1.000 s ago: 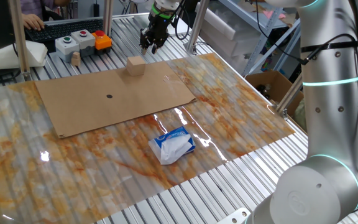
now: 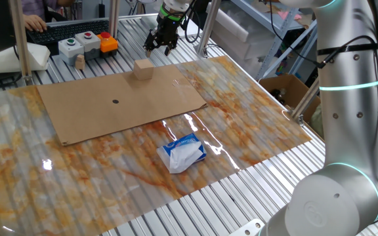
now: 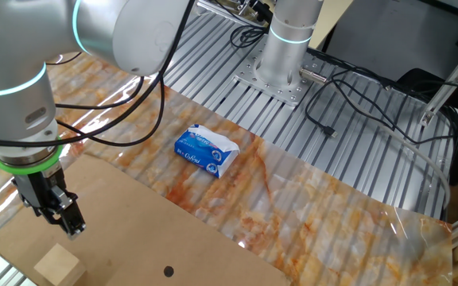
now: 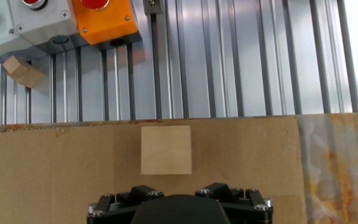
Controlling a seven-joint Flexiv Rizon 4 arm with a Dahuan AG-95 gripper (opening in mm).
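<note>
A plain wooden cube [image 2: 144, 69] rests on the brown cardboard sheet [image 2: 77, 115], close to its far edge. My gripper [image 2: 158, 52] hangs above the table near the cube, apart from it. In the wrist view the cube [image 4: 166, 150] lies just ahead of the gripper, whose black fingers stand wide apart with nothing between them. Exterior view 2 has the cube [image 3: 60, 265] at the bottom left, below the black fingertips [image 3: 74, 228].
A blue and white tissue pack [image 2: 184, 153] lies on the marbled sheet [image 2: 241, 131]. Button boxes [image 2: 89, 44] and a small wooden piece [image 2: 80, 61] stand beyond the cardboard. A dark round spot [image 2: 115, 101] marks the cardboard, which is otherwise clear.
My gripper's fingers look spread wider than before, and the gripper has shifted slightly. The cube and the tissue pack have not moved.
</note>
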